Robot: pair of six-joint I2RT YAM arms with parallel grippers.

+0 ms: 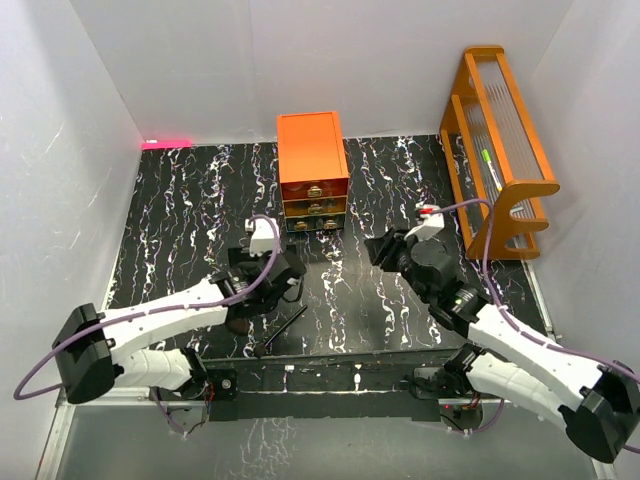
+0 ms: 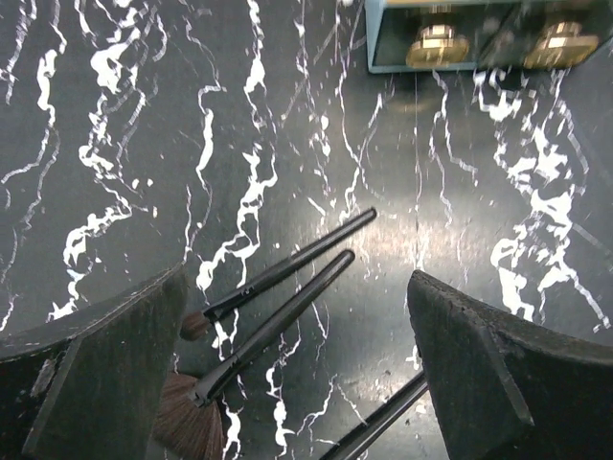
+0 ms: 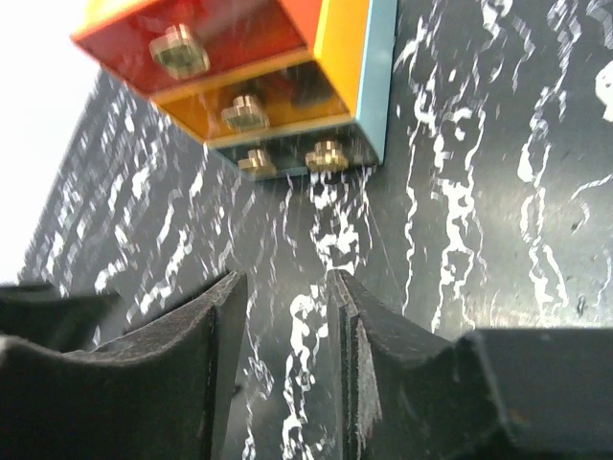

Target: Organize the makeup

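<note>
Three dark makeup brushes lie on the marbled table. In the left wrist view, a thin brush (image 2: pixel 287 268) is beside a thicker brush (image 2: pixel 278 326) with a fluffy brown head, and another brush's handle (image 2: pixel 378 425) is partly behind a finger. My left gripper is spread wide above them, holding nothing. From the top, this gripper hides most of the paired brushes, while the third brush (image 1: pixel 285 328) shows in front. To the right of the drawer cabinet (image 1: pixel 313 150), my right gripper has a narrow empty gap between its fingers. The cabinet's drawers appear closed.
An orange-brown wooden rack (image 1: pixel 500 150) with ribbed clear panels stands at the right wall, a green-tipped white stick (image 1: pixel 491 168) inside it. A pink item (image 1: pixel 166 144) lies by the back left wall. The table between the right gripper and the front edge is clear.
</note>
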